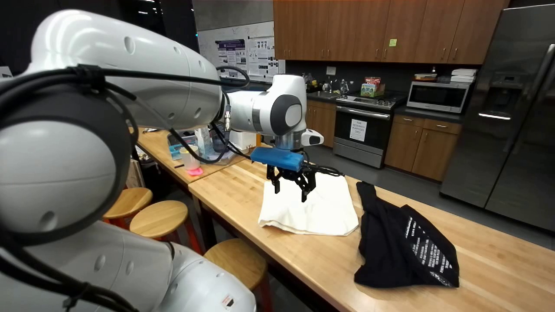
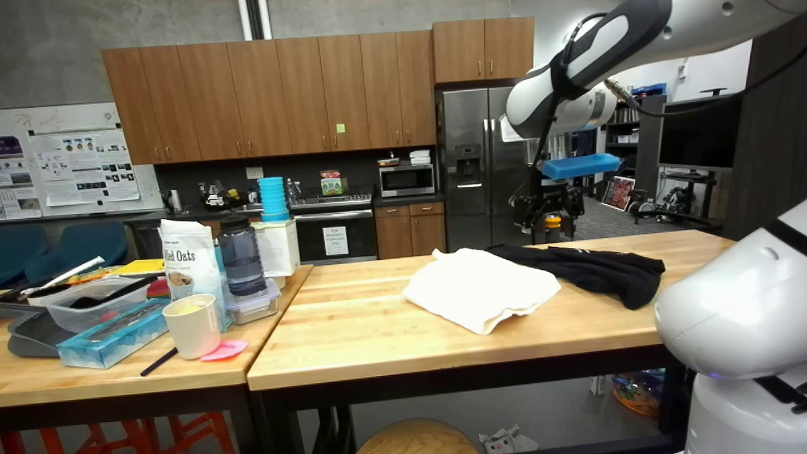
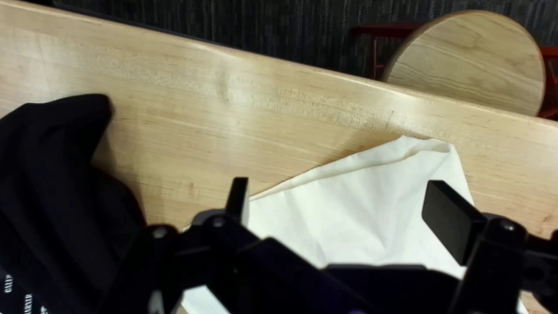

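Observation:
A white cloth [image 1: 322, 210] lies folded on the wooden table, its edges slightly rumpled. To its right in exterior view 1 is a black garment [image 1: 400, 244] with white print, loosely bunched. My gripper [image 1: 290, 196] points down above the white cloth, its fingers wide apart with nothing between them. In the wrist view the open gripper frames the white cloth [image 3: 340, 220] below, with a folded corner near the table edge. The black garment [image 3: 57, 188] fills the left of that view. Parts of the white cloth are hidden behind the gripper body.
Bare wooden tabletop [image 2: 340, 318] extends around both cloths. On the adjoining table stand a white cup [image 2: 191, 325], an oats bag [image 2: 186, 265], a dark bottle [image 2: 240, 257] and a tissue box [image 2: 113, 337]. A round stool [image 3: 471, 63] sits beside the table edge.

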